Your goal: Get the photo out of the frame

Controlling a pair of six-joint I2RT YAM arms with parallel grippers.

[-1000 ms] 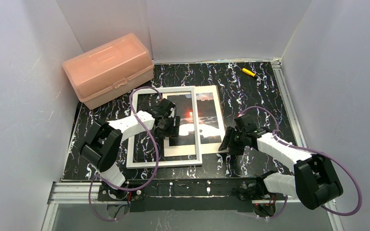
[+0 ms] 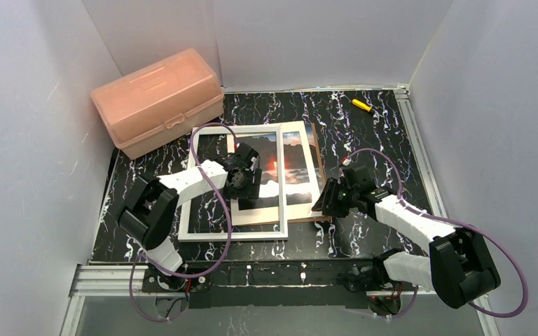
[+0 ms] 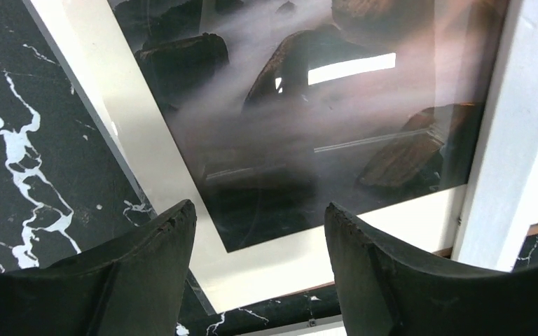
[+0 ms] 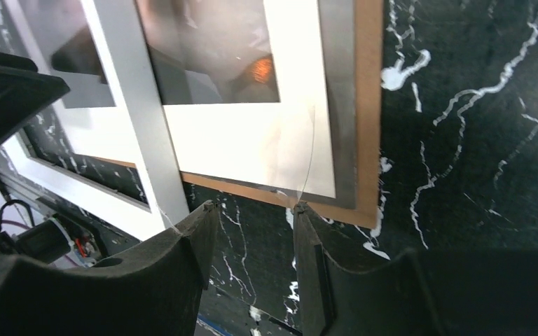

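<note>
The white frame (image 2: 284, 210) lies flat, its right bar crossing over the photo (image 2: 298, 170). A cloudy scene in a pale border, the photo extends past that bar on the right; a glossy sheet covers part of it in the left wrist view. Along its right side a grey strip (image 4: 342, 105) and a brown backing board (image 4: 368, 105) stick out. Inside the frame opening, my left gripper is open over the photo's lower left corner. My right gripper is open just past the photo's lower edge, with nothing clearly between its fingers.
A pink toolbox (image 2: 157, 101) fills the back left corner. Near the back right lies a yellow-handled tool (image 2: 361, 105). The dark marbled table (image 2: 364, 140) is clear to the right of the photo.
The frame and photo have shifted slightly left. The brown backing now shows along the photo's right side, where it was hidden before. My right gripper has moved slightly left; the left gripper has barely moved.
</note>
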